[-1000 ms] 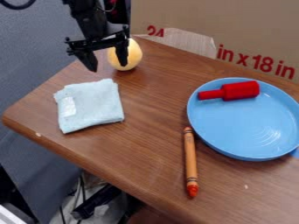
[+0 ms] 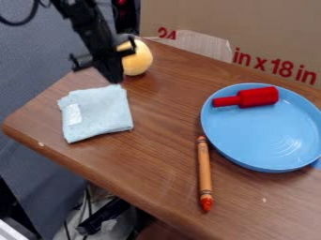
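Observation:
The black gripper (image 2: 103, 66) hangs over the back left of the table, above a folded pale blue cloth (image 2: 96, 112) and just in front of a yellow ball (image 2: 138, 62), which it partly hides. I cannot tell whether its fingers hold anything. A blue plate (image 2: 264, 140) on the right carries a red rolling-pin-like piece (image 2: 249, 97). An orange crayon-shaped stick (image 2: 205, 172) with a red tip lies left of the plate.
The wooden table (image 2: 148, 187) has bare room in the middle and front. A cardboard box (image 2: 238, 28) with red printing stands along the back. The table's left edge drops to a grey floor area.
The gripper has shifted a little downward and changed its angle, its fingers now lower beside the ball. The objects on the table look unmoved.

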